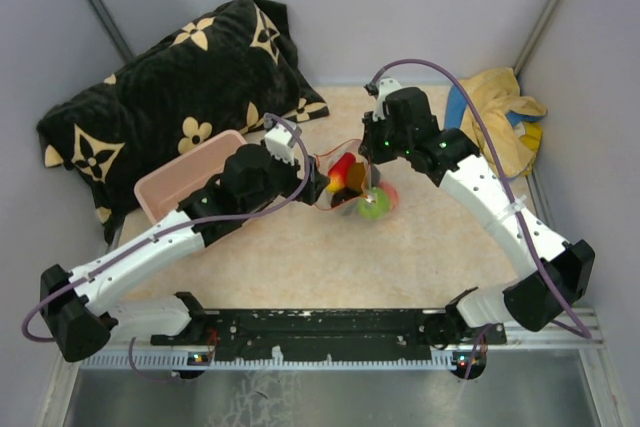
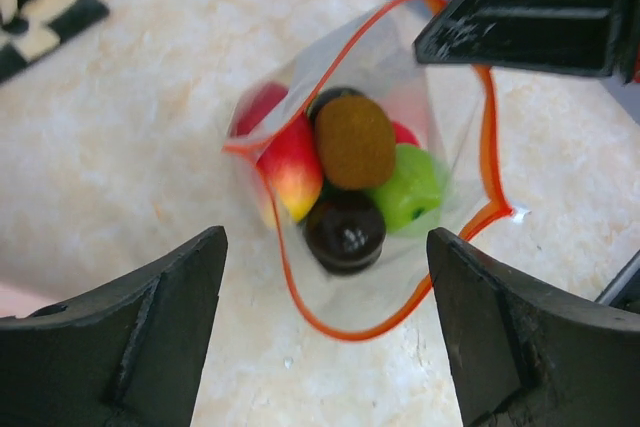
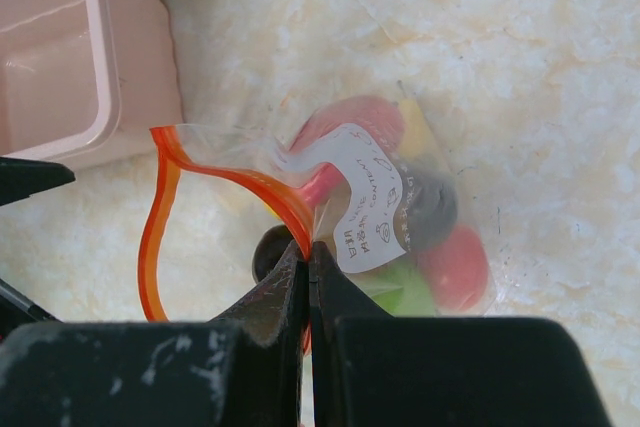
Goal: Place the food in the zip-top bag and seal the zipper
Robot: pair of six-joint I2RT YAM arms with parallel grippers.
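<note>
The clear zip bag (image 1: 340,192) with its orange zipper stands open at the table's middle, holding toy food: a brown potato (image 2: 355,142), a dark round piece (image 2: 345,232), red, yellow and green (image 2: 405,187) pieces. My left gripper is open just left of the bag mouth, nothing between its fingers, looking into it. My right gripper is shut on the bag's orange zipper edge, holding it up.
An empty pink bin (image 1: 190,177) sits at left. A dark patterned pillow (image 1: 170,97) lies at the back left, a yellow and blue cloth (image 1: 495,122) at the back right. The front table is clear.
</note>
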